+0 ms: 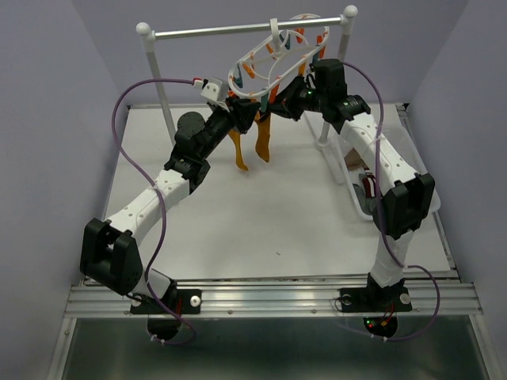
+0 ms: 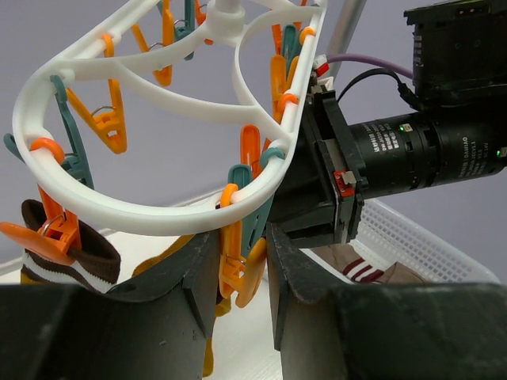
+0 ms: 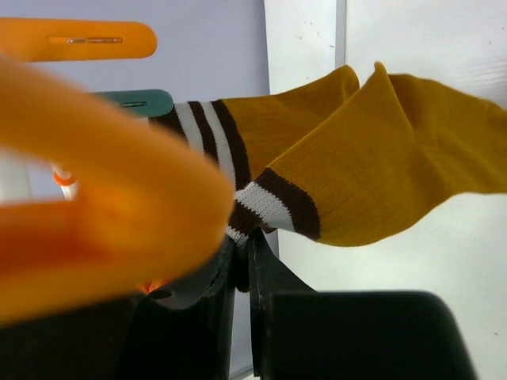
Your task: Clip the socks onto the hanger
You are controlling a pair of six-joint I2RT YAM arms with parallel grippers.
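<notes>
The white hanger ring (image 1: 277, 49) with orange and teal clips hangs from the rack. My left gripper is shut on an orange clip (image 2: 252, 269) at the ring's near edge. My right gripper is shut on the striped cuff of a mustard sock (image 3: 404, 158), just below the ring beside that clip. A second mustard sock (image 1: 238, 146) hangs further left under the ring; its brown-and-white cuff (image 2: 95, 261) is by an orange clip in the left wrist view. Whether the held cuff sits inside a clip is hidden.
A white basket (image 1: 428, 158) with more socks stands at the right of the table. The rack's posts (image 1: 161, 95) rise on both sides. The middle and front of the table (image 1: 261, 229) are clear.
</notes>
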